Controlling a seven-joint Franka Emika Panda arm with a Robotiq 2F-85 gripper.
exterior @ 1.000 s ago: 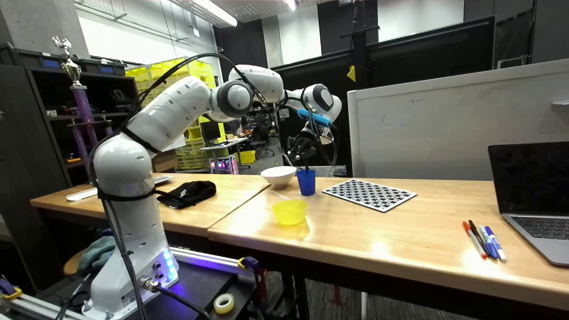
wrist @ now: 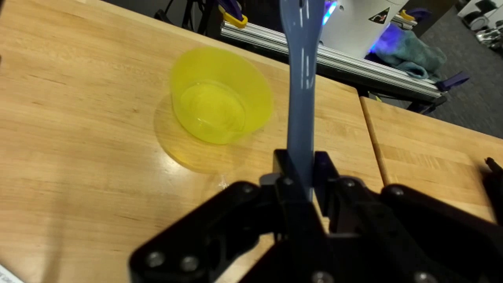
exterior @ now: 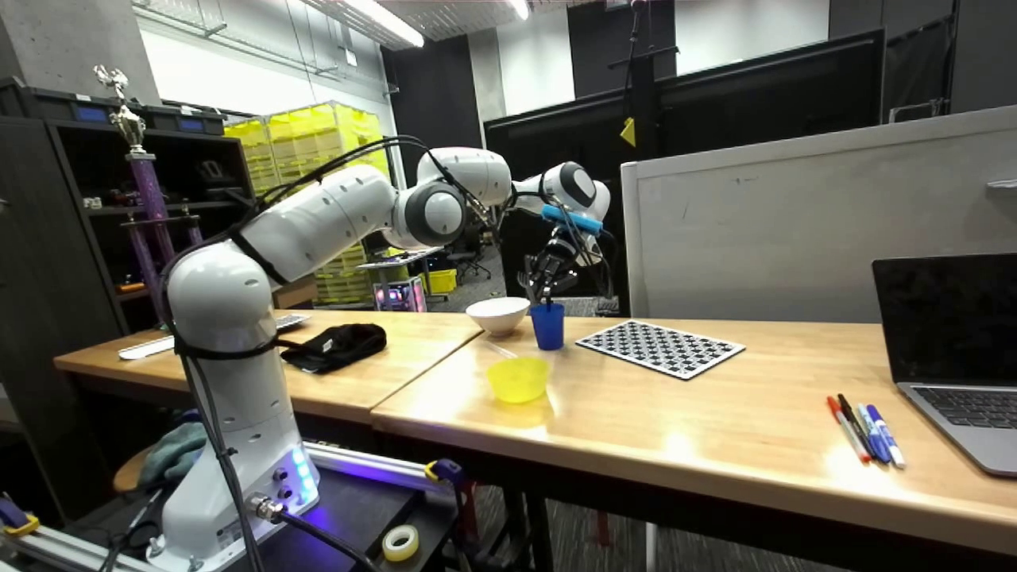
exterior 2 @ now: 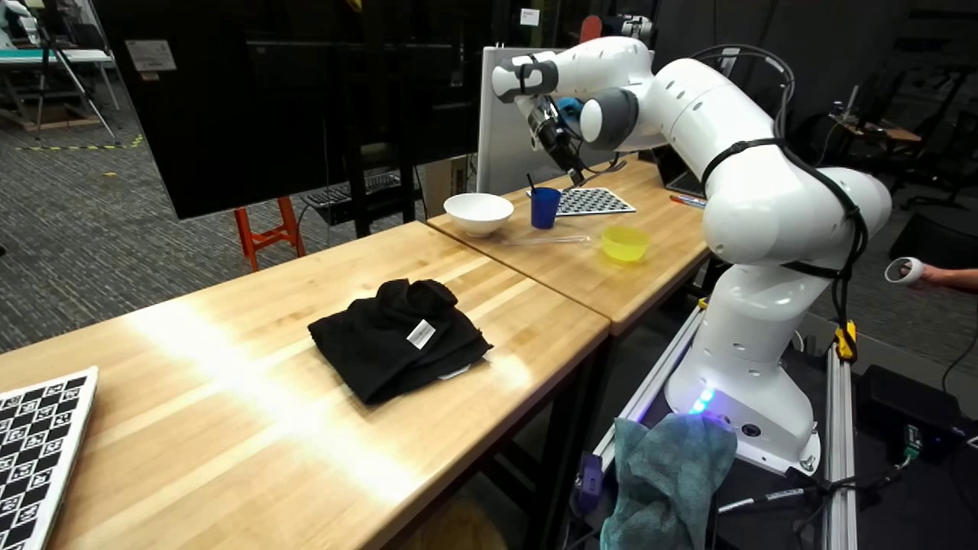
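In the wrist view my gripper is shut on a long grey-blue utensil (wrist: 301,89), whose far end runs out of the top of the frame. A translucent yellow bowl (wrist: 221,94) sits on the table beyond the fingers. From outside, my gripper (exterior: 539,286) shows just above and close to a blue cup (exterior: 548,328); the held utensil is hard to make out there. A thin dark stick (exterior 2: 531,182) rises from the cup. Left of the cup stands a white bowl (exterior: 497,315).
A clear thin utensil (exterior 2: 547,240) lies between the cup and the yellow bowl. The checkered board (exterior: 659,348), several pens (exterior: 865,430) and a laptop (exterior: 958,353) are to the right. Folded black cloth (exterior 2: 403,339) rests on the other table. The front middle is bare.
The arm has shifted slightly to the right in exterior view 1, its elbow a little lower. My gripper's fingers have come closer to the blue cup. Bowls and cup have stayed put.
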